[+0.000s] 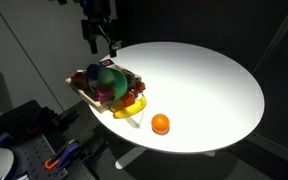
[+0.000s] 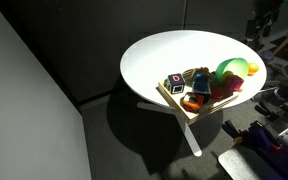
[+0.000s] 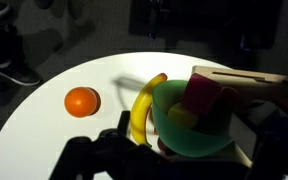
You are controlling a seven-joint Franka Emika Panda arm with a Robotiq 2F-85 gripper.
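Observation:
My open gripper [image 1: 104, 48] hangs above the far side of a wooden tray, clear of the things in it. Nothing shows between its fingers. The wrist view has the gripper spread across the bottom, with a green bowl [image 3: 166, 92] beneath it. That bowl [image 1: 118, 82] rests tilted at the tray, and a pinkish-red block [image 3: 199, 93] shows against its inside. Beside the bowl lies a yellow banana [image 3: 142, 108]. An orange [image 1: 160, 123] sits alone on the white table, apart from the rest.
The tray [image 3: 244, 75] also holds several blocks and toys, including a dark block with a pale face [image 2: 176, 84] and a blue piece [image 2: 201, 83]. Most of the round white table [image 1: 204, 85] is bare, beyond and to the right of the tray.

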